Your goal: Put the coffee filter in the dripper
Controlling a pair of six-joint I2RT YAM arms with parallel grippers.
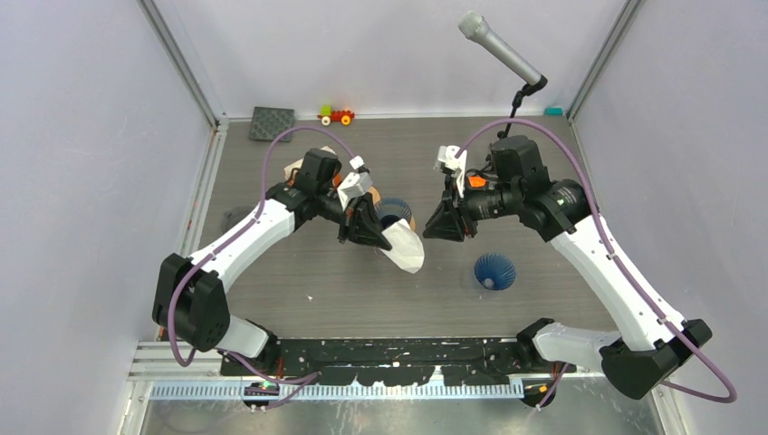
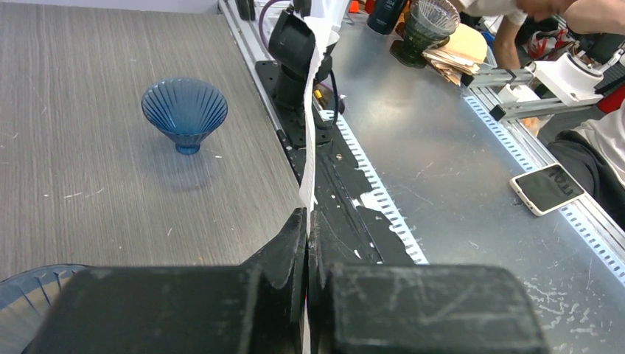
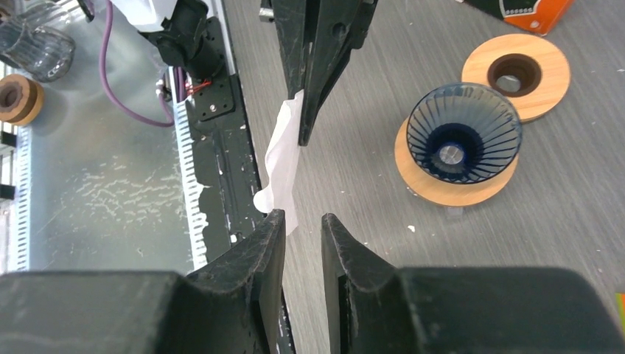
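Observation:
A white paper filter point(image 1: 405, 246) is pinched upright by my shut left gripper point(image 1: 383, 240); in the left wrist view it appears edge-on point(image 2: 313, 118). In the right wrist view a dark blue ribbed dripper point(image 3: 464, 133) stands on a wooden ring, beside the filter and apart from it. My right gripper is open with nothing between its fingers, a short way right of the filter in the top view. A second blue ribbed cone point(image 1: 494, 271) stands on the table's right part.
A second wooden ring point(image 3: 549, 74) and an orange object point(image 3: 545, 13) lie behind the dripper. A toy car point(image 1: 336, 116) and a grey square point(image 1: 270, 124) are at the back wall. The front centre of the table point(image 1: 353, 308) is clear.

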